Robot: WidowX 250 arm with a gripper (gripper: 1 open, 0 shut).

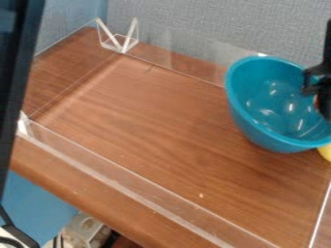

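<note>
A teal bowl point(258, 116) sits at the right side of the wooden table. The gripper point(315, 85) is at the bowl's right rim, mostly cut off by the frame edge; whether anything is between its fingers is hard to tell. A yellow object point(324, 152) shows partly behind the bowl at the right edge.
The wooden tabletop point(142, 136) is clear left of the bowl, bordered by low transparent walls and white corner brackets point(118, 39). A dark vertical shape point(11, 68) fills the left edge.
</note>
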